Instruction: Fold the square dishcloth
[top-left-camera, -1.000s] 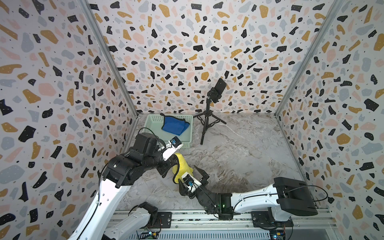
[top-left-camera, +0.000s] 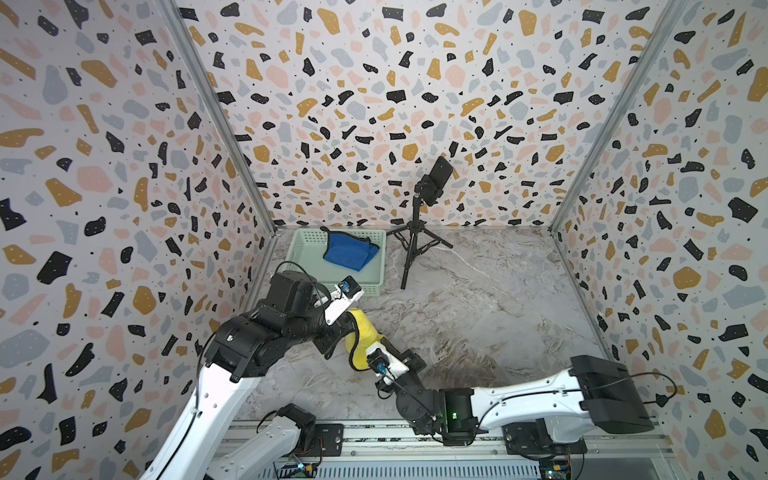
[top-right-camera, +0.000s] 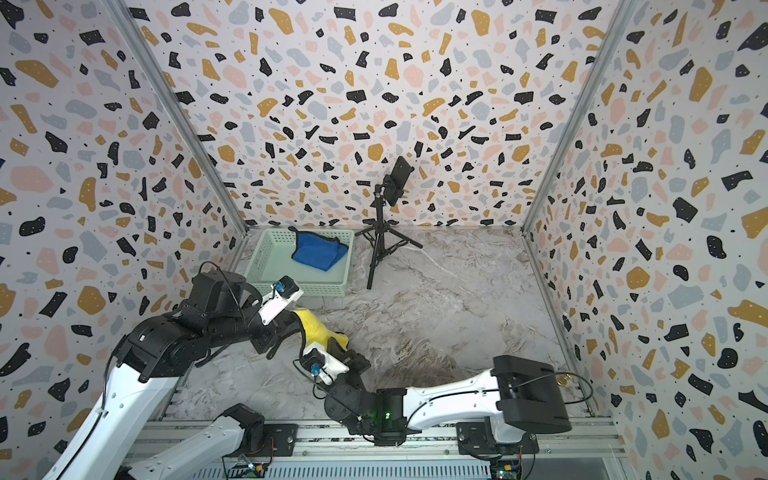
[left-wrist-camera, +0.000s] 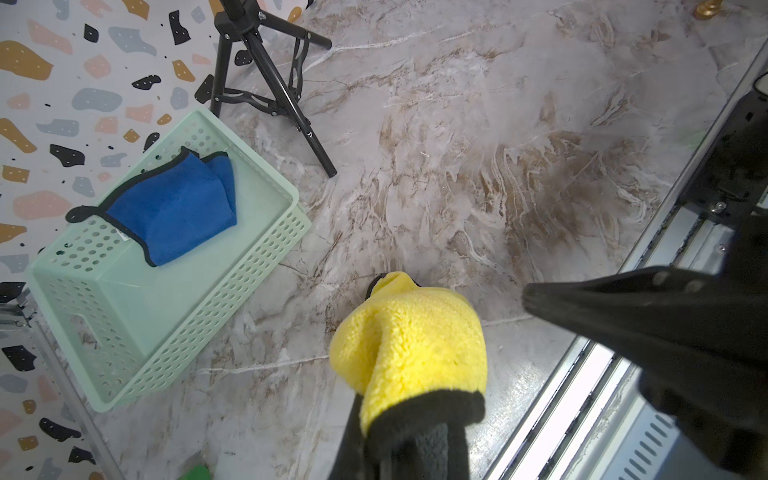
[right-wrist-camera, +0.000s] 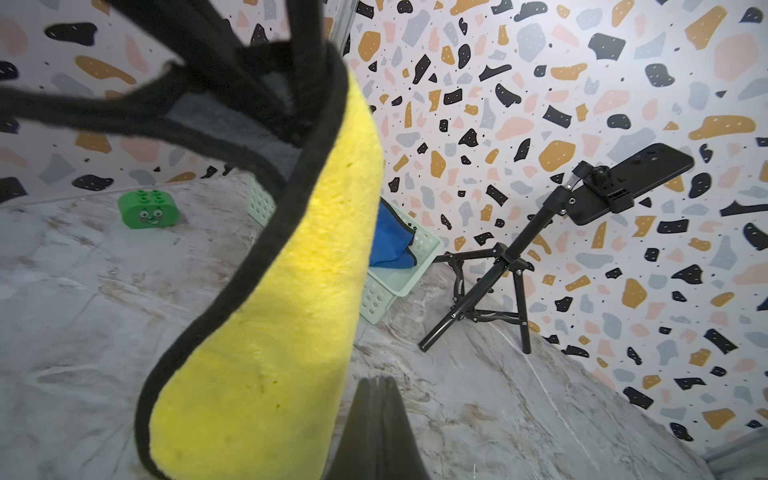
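Note:
The yellow dishcloth (left-wrist-camera: 416, 336) with its black hem hangs above the table, bunched and curled. My left gripper is shut on its hemmed edge, and the cloth drapes from there. In the right wrist view the cloth (right-wrist-camera: 296, 320) hangs down left of my right gripper, which is shut with nothing visible between its fingers. From the top left view, the right arm's fingers (top-left-camera: 414, 361) are close to the lower right side of the cloth (top-left-camera: 364, 336). Whether they touch it is hidden.
A pale green basket (top-left-camera: 376, 289) with a blue cloth (top-left-camera: 352, 252) stands at the back left. Right of it is a black phone tripod (top-left-camera: 416, 228). A green toy block (right-wrist-camera: 148, 209) lies on the left side. The table's right half is clear.
My right gripper has moved slightly to the right. Its fingers closed next to the hanging yellow dishcloth and caught none of it. The left arm has hardly moved; the cloth's hanging end has shifted slightly.

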